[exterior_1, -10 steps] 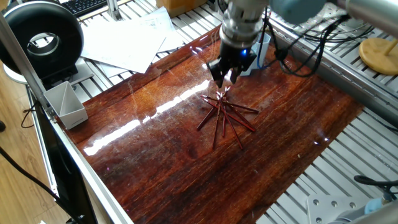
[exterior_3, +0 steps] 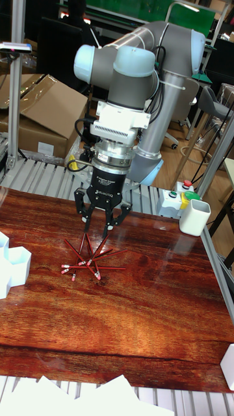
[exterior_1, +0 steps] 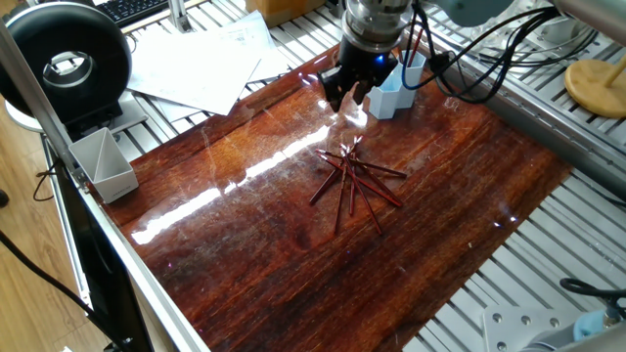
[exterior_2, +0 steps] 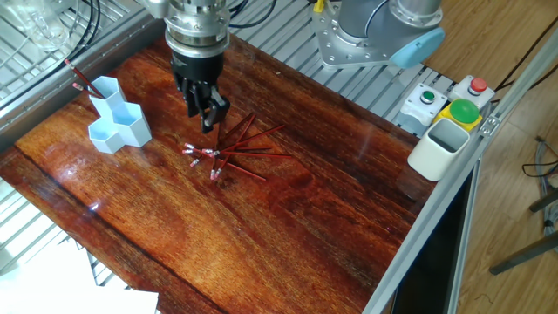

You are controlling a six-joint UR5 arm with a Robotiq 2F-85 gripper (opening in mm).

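Note:
A loose pile of several thin dark red pencils (exterior_1: 353, 196) fans out across the wooden table, their pale ends bunched together. Over the pile, in exterior view 3, my black gripper (exterior_3: 97, 234) points down with its fingers spread apart and nothing visible between them. The same gripper (exterior_2: 201, 121) hangs beside the bunched pencils (exterior_2: 234, 153) in exterior view 2. A pale blue holder of joined hexagonal cups (exterior_2: 132, 118) stands near the table edge, with red pencils (exterior_2: 85, 85) leaning in its rear cup. The arm partly hides this holder (exterior_1: 391, 100) in exterior view 1.
An off-white square cup (exterior_2: 426, 161) stands at the table's side, beside button boxes with a green button (exterior_2: 465, 110). Another white container (exterior_1: 104, 166) sits at a table corner. White papers (exterior_1: 196, 73) lie beyond one edge. Much of the tabletop (exterior_1: 225, 254) is bare.
My gripper has shifted up and slightly left in exterior view 1, away from the pencils' pale ends. The pile on the table looks unchanged.

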